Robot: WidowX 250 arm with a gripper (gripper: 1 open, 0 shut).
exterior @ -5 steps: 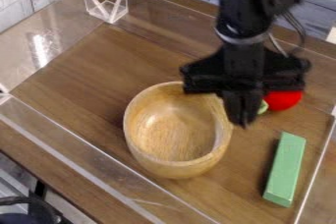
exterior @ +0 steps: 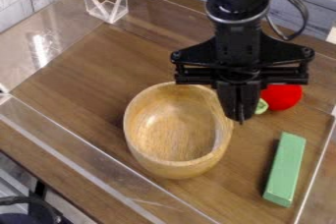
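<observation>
My black gripper (exterior: 242,98) hangs over the right side of the wooden bowl (exterior: 176,138), its fingers close together near the bowl's back rim, with nothing visible between them. The bowl is empty. A red object (exterior: 284,97) with a green part lies behind the fingers to the right, partly hidden by the gripper. A green block (exterior: 285,169) lies flat to the right of the bowl.
The wooden table (exterior: 92,90) is clear to the left and behind the bowl. Clear panels edge it at the left and front. A clear holder (exterior: 108,4) stands at the back left.
Since about a second ago my gripper has moved back and left, away from the green block, uncovering more of the red object. The bowl and block have not moved.
</observation>
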